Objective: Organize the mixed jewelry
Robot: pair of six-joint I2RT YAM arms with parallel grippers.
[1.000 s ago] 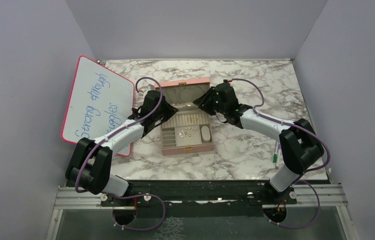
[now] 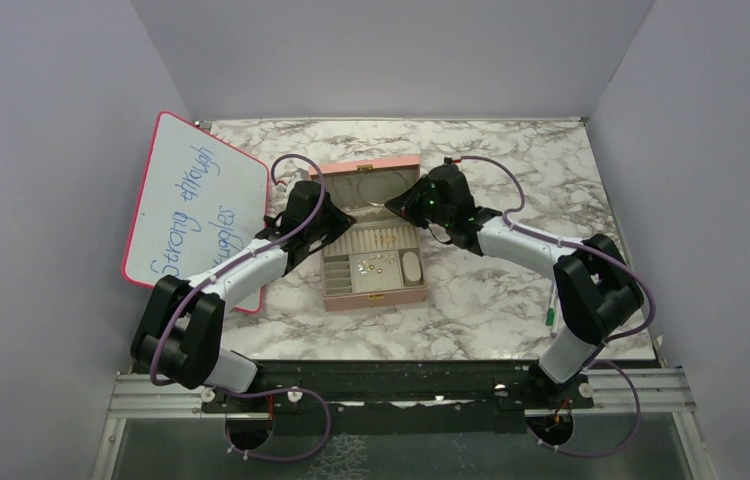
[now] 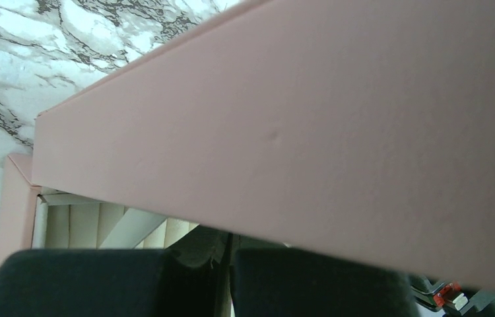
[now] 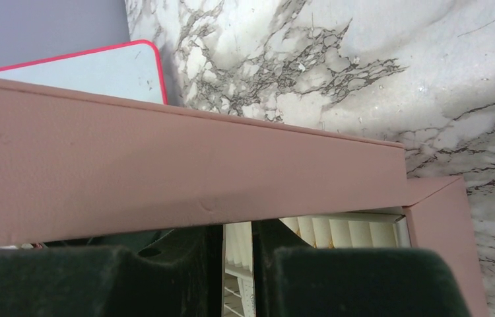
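A pink jewelry box stands open mid-table, its lid raised at the back. Small gold pieces lie in its lower tray and ring slots. My left gripper is shut at the box's left side, by the lid; in the left wrist view the lid side fills most of the picture. My right gripper is shut at the lid's right side, its fingertips partly hidden under the lid edge; what lies between them is unclear.
A whiteboard leans along the left. Markers lie at the right. The marble table is otherwise clear behind the box and right of it.
My right arm has shifted very slightly over the last second. The left arm and the box look unchanged.
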